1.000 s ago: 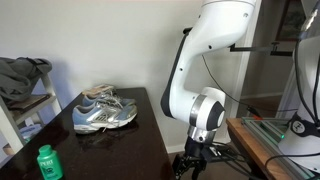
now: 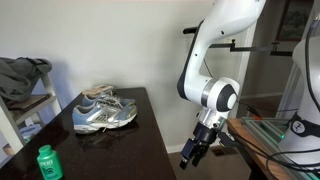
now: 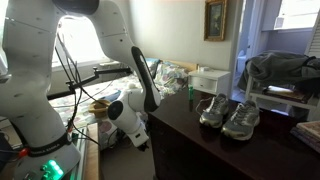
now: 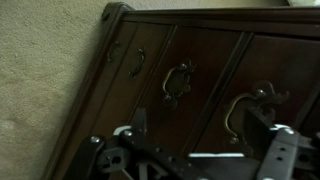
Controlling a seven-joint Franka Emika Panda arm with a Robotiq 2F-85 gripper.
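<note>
In the wrist view a dark wooden dresser front [image 4: 205, 50] fills the right side, with ornate metal drawer handles; one handle [image 4: 177, 83] is near the middle and another handle [image 4: 243, 112] lies farther right. My gripper points at this front, its two fingers wide apart and nothing visible between them. From exterior view 1, the gripper [image 2: 188, 158] hangs low beside the dark top [image 2: 110, 155], below its surface level. Whether a finger touches a handle cannot be told. The drawers look closed in the wrist view.
A pair of grey sneakers [image 2: 105, 112] and a green bottle [image 2: 49, 163] stand on the dark top. The wooden edge [image 2: 255, 150] of the robot's table lies close to the arm. Beige carpet [image 4: 45, 70] is bare left of the dresser.
Over the last second my gripper has risen a little and shifted slightly right in exterior view 1, with the white arm tilting. The shoes and bottle have stayed put.
</note>
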